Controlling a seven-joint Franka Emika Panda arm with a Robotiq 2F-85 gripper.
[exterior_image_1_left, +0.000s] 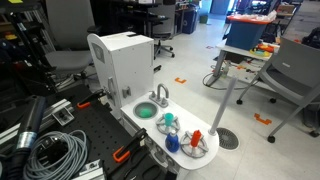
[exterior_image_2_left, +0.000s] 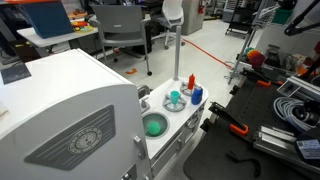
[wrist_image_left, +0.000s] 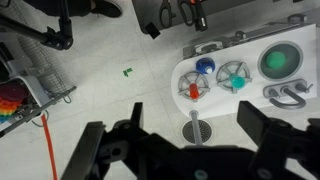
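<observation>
In the wrist view my gripper is open, its two black fingers spread wide with nothing between them. It hangs above the toy kitchen counter, clear of everything on it. A red bottle-like object stands on the burner nearest the counter's rounded end. Beside it, near the front edge, is a blue bottle. A teal cup rests on the other burner. Something round and green lies in the sink, next to the grey faucet.
A white cabinet rises at the counter's sink end. Along the front runs a black table with orange-handled clamps and coiled cable. A pale post stands behind the burners. The floor behind is mostly clear.
</observation>
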